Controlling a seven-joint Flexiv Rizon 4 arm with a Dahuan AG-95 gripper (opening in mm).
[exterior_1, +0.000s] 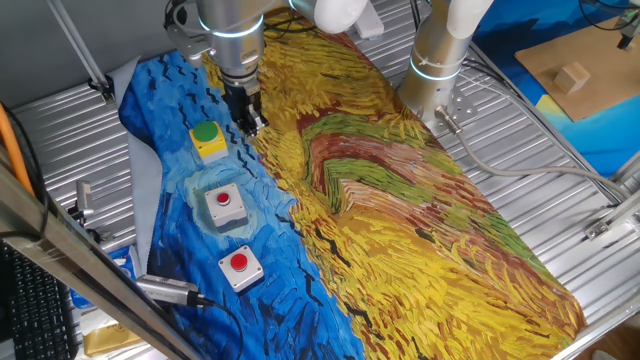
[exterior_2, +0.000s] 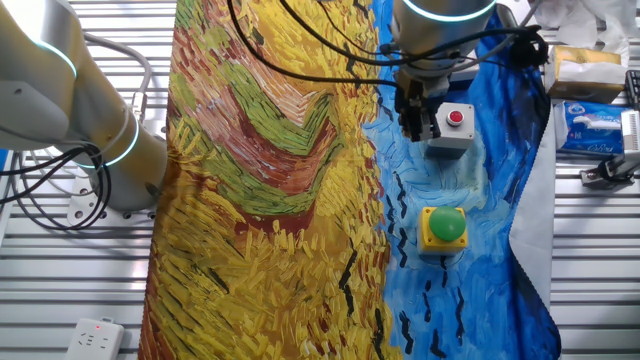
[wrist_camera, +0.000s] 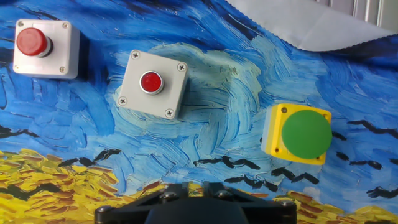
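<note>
Three push-button boxes stand on the painted cloth. One is yellow with a big green button (exterior_1: 205, 131), here in exterior view 1. The middle box is white-grey with a small red button (wrist_camera: 151, 82). Another white box carries a larger red button (wrist_camera: 33, 42), upper left in the wrist view. My gripper (exterior_1: 255, 130) hangs above the blue-yellow border, to the right of the green-button box and apart from it. In the wrist view its dark fingertips (wrist_camera: 180, 190) sit close together at the bottom edge. Nothing shows between them, but whether they are fully shut is unclear.
The cloth (exterior_1: 420, 240) covers most of the slatted metal table, its yellow half bare. My own arm's base (exterior_1: 432, 85) stands at the right. In exterior view 2, dark cables (exterior_2: 330, 75) hang across the view. A metal post (exterior_1: 75, 255) crosses the left foreground.
</note>
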